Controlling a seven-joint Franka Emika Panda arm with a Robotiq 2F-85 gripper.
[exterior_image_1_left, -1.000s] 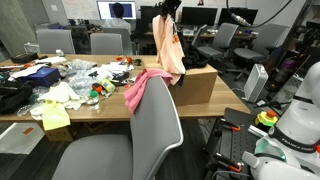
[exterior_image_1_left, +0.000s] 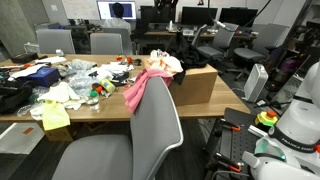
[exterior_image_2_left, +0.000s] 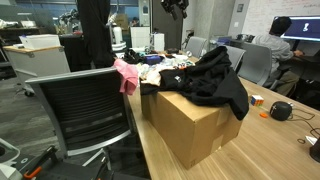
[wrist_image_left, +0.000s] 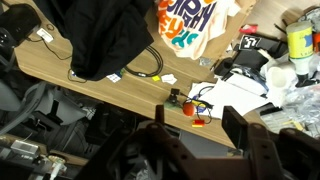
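Observation:
A white cloth with orange and dark lettering (wrist_image_left: 190, 20) is crumpled on the table in the wrist view. In exterior view 1 the same pale cloth (exterior_image_1_left: 163, 62) lies beyond the pink cloth, near the cardboard box. My gripper has its fingers apart and nothing between them; it hangs well above the table. From exterior view 2, only the lower end of the gripper (exterior_image_2_left: 175, 10) shows at the top edge. A pink cloth (exterior_image_1_left: 147, 84) drapes over the chair back.
Black cloth (exterior_image_2_left: 215, 80) covers much of the cardboard box (exterior_image_2_left: 190, 128). Assorted clutter (exterior_image_1_left: 75, 85) fills the table's left part. A grey chair (exterior_image_1_left: 150, 135) stands against the near side. Bare tabletop (exterior_image_2_left: 265, 150) shows right of the box.
The pale cloth hung from my gripper about a second ago; now it lies crumpled below, released. The pink cloth and chair look unmoved.

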